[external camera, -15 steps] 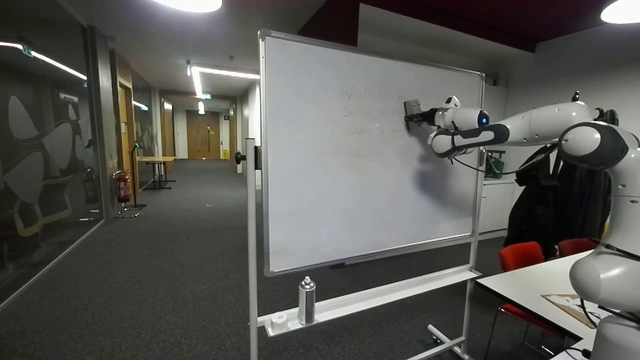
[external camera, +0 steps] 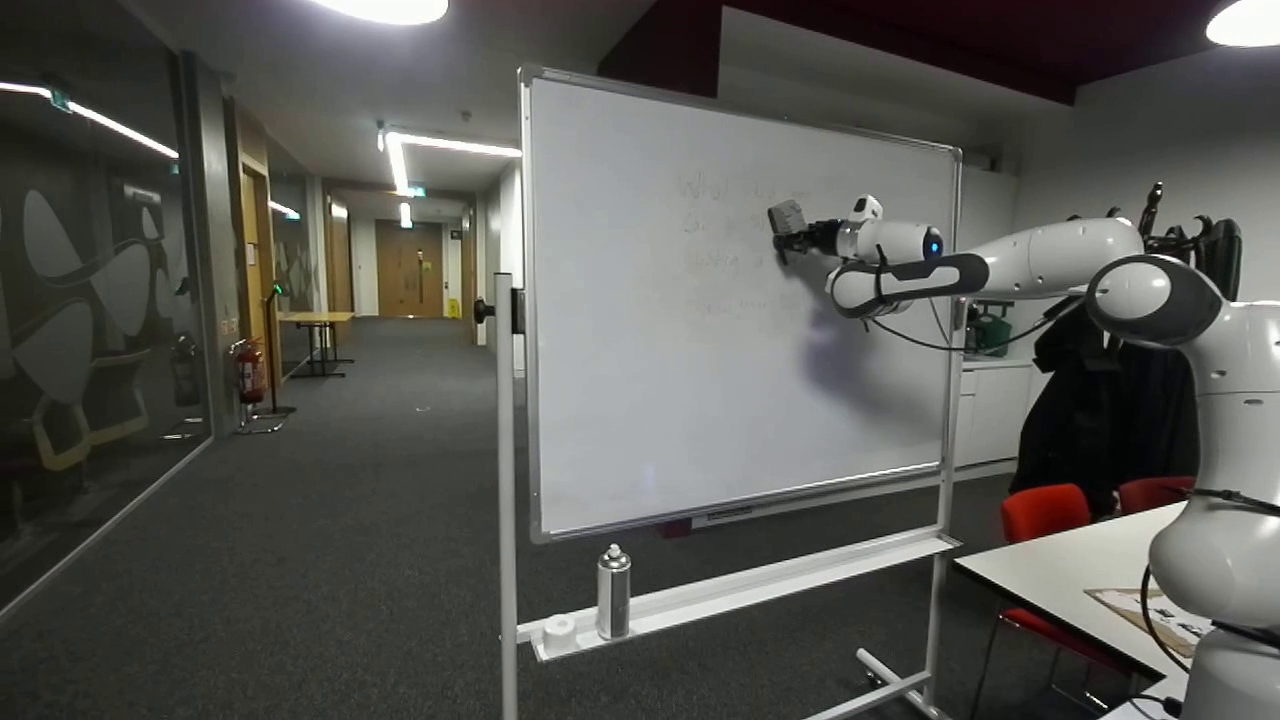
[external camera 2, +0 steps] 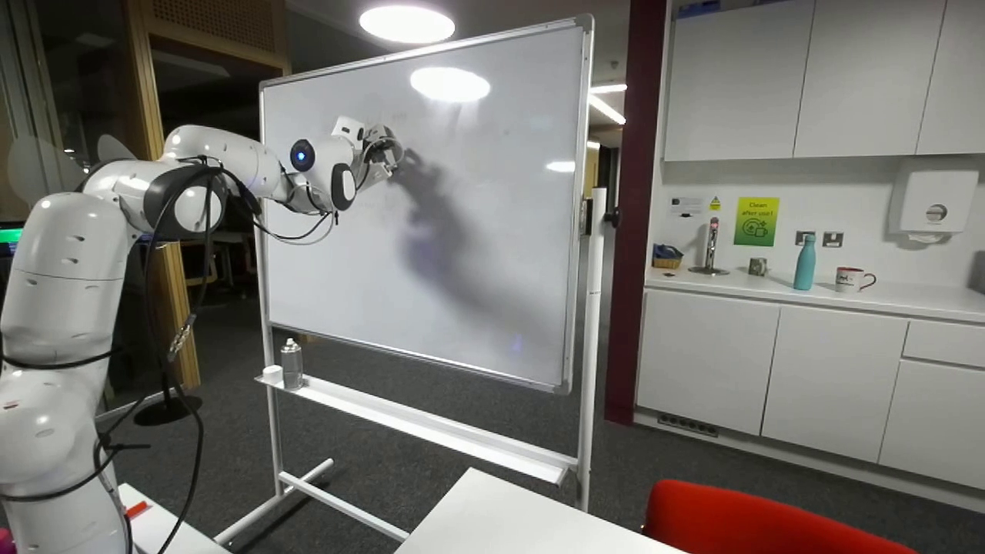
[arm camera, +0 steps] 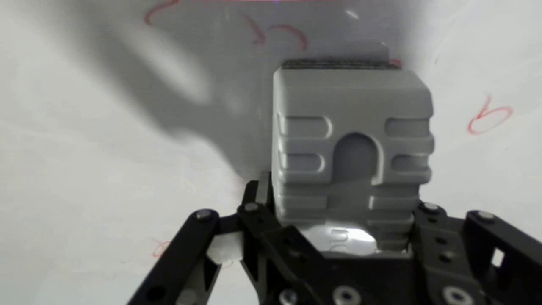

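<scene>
My gripper is shut on a grey board eraser (arm camera: 350,137), gripping its near end between black fingers. The eraser's dark felt edge faces the whiteboard (external camera: 672,408), and it looks pressed against the board or very close to it. Faint red writing (external camera: 738,192) runs in several rows in exterior view 1, beside and left of the eraser. Close up, broken red strokes (arm camera: 289,33) show above the eraser and a red letter (arm camera: 488,116) to its right. In exterior view 2 the gripper (external camera 2: 392,158) is at the board's upper part, the eraser partly hidden there.
A spray can (external camera: 613,594) and a white roll (external camera: 559,632) stand on the ledge (external camera: 768,586) below the board. The white table (external camera 2: 517,517) and a red chair (external camera 2: 729,517) are nearby. The board's lower half is clear.
In exterior view 1 the arm and the eraser have moved left along the board, onto the right part of the writing. The board's lower edge and the ledge have shifted slightly.
</scene>
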